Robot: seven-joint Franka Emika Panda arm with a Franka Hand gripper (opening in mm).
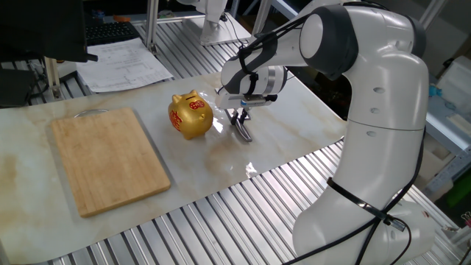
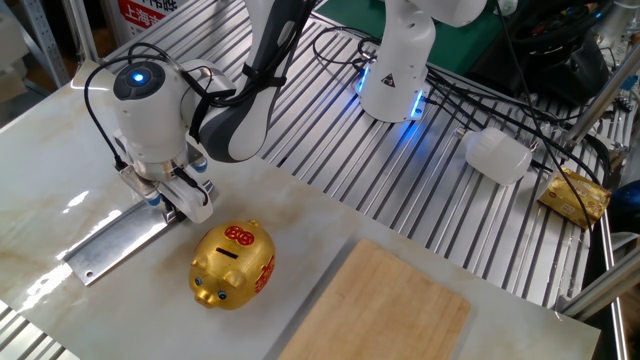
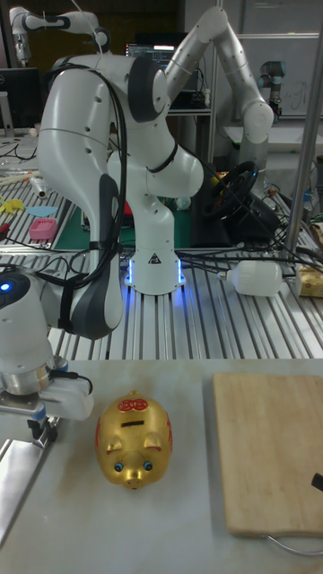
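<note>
My gripper (image 1: 240,116) is low over the table, its fingers pointing down at a silver metal tool that resembles a cleaver. The tool's curved handle-like end (image 1: 243,133) shows below the fingers in exterior view 1. In exterior view 2, its long flat metal part (image 2: 125,240), with a small hole near the far corner, runs out to the lower left from my gripper (image 2: 178,210). Exterior view 3 shows part of that flat metal (image 3: 17,483) at the left edge. The fingers are at the tool, but whether they are closed on it is hidden.
A gold piggy bank (image 2: 232,264) with red markings stands close beside the gripper. Beyond it lies a wooden cutting board (image 1: 110,160) with a metal loop. Papers (image 1: 121,70) lie behind the table mat. Bare mat separates the piggy bank and board.
</note>
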